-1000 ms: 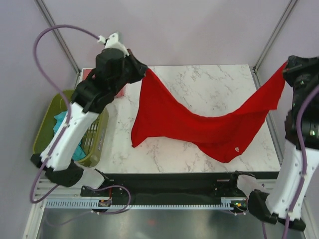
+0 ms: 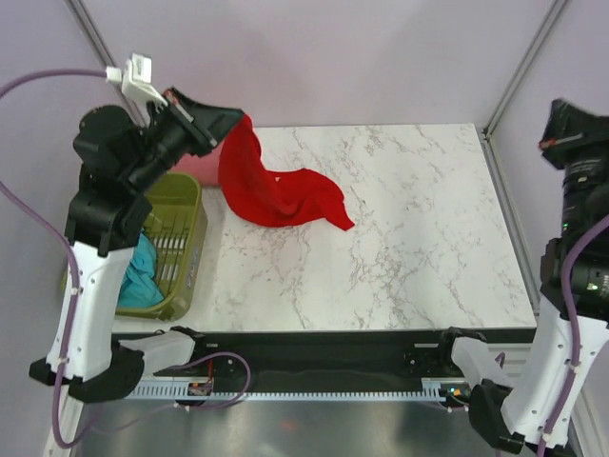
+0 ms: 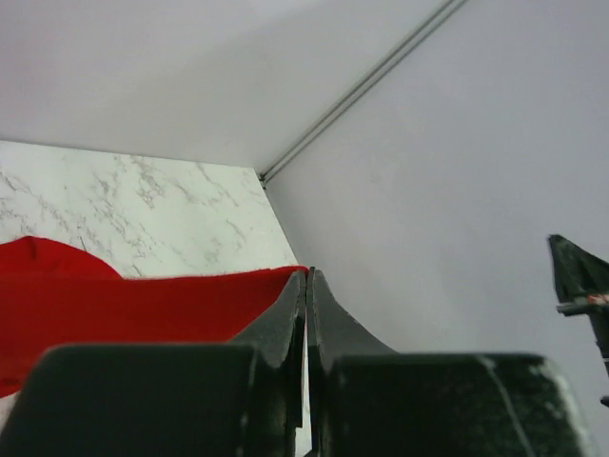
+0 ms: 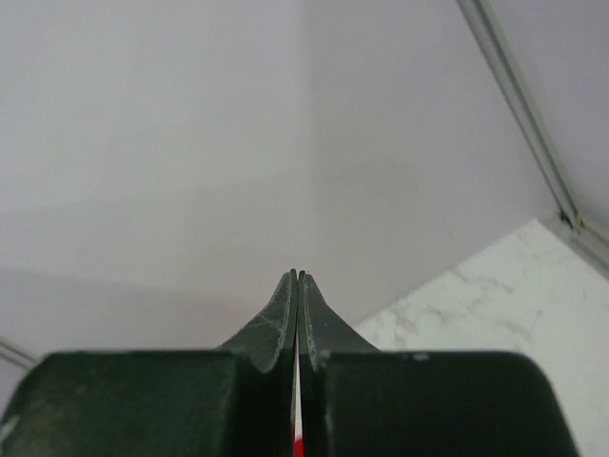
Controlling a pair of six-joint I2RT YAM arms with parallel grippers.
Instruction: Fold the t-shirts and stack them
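The red t-shirt (image 2: 282,196) hangs from my left gripper (image 2: 231,121), raised over the table's left part, and its lower part lies bunched on the marble. In the left wrist view the shut fingertips (image 3: 305,274) pinch the red cloth's edge. My right gripper (image 2: 553,133) is raised at the far right, blurred in the top view; the right wrist view shows it shut with nothing visible between its fingertips.
A green basket (image 2: 194,249) with blue cloth (image 2: 138,283) stands at left, a pink folded cloth (image 2: 199,168) behind it, partly hidden. The table's middle and right (image 2: 421,228) are clear. Walls surround the back and sides.
The red shirt has left the right gripper and gathered from a wide spread into a bunch at left. My left gripper has moved left and forward with it.
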